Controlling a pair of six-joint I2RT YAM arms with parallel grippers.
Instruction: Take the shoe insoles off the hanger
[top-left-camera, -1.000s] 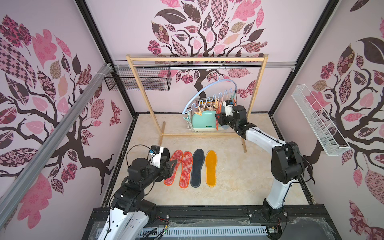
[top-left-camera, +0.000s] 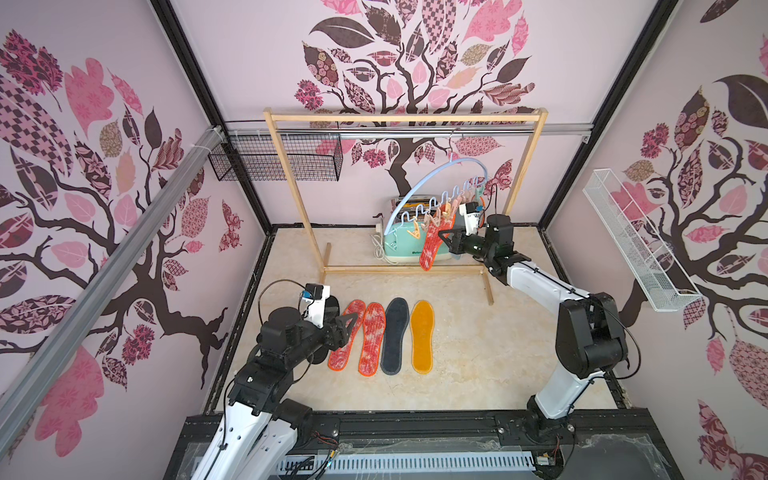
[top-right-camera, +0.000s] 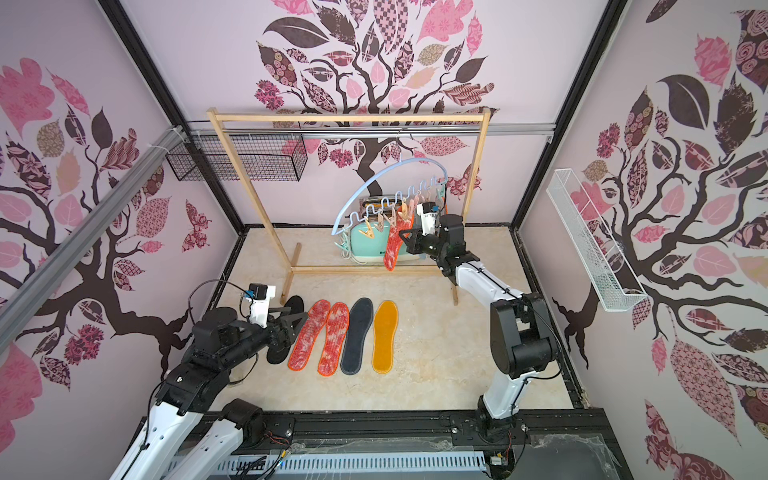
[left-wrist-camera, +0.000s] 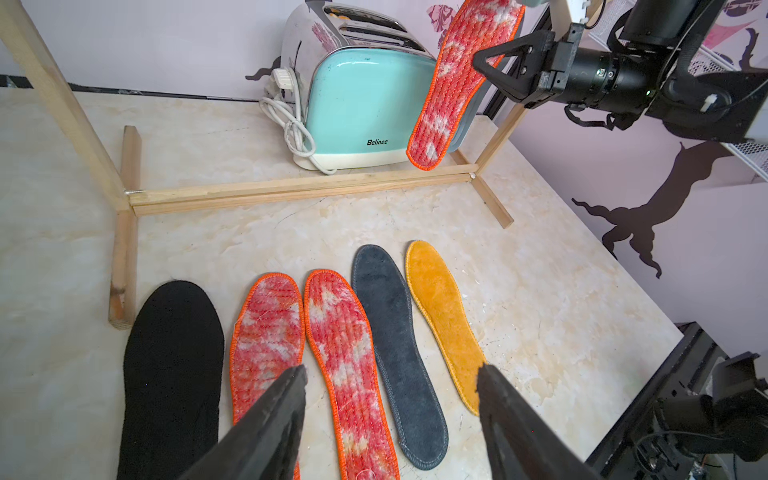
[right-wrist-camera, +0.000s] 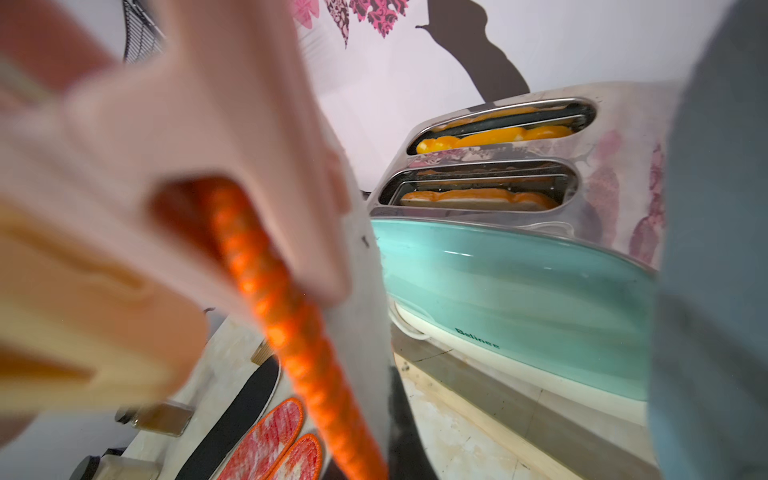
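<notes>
A red insole (top-left-camera: 436, 240) hangs from pink clips on the blue hanger (top-left-camera: 424, 182). My right gripper (top-left-camera: 445, 237) is shut on its edge; the left wrist view shows the fingertips over the red insole (left-wrist-camera: 456, 84). In the right wrist view a pink clip (right-wrist-camera: 264, 160) grips the orange-stitched edge, while the fingers are mostly hidden. A blurred grey-blue surface (right-wrist-camera: 712, 280), perhaps another insole, hangs at the right there. On the floor lie a black insole (left-wrist-camera: 172, 368), two red ones (left-wrist-camera: 344, 360), a dark grey one (left-wrist-camera: 392, 336) and a yellow one (left-wrist-camera: 444, 308). Over these my left gripper stands open and empty.
The wooden rack (top-left-camera: 408, 117) carries the hanger and leans slightly right. Behind the hanging insole stands a turquoise toaster (left-wrist-camera: 364, 104) with its cord. Floor (top-left-camera: 480, 344) to the right of the yellow insole is clear.
My right gripper has moved right. The hanger and the rack's top have shifted right with it, and the red insole has turned its face forward. The left arm has shifted slightly.
</notes>
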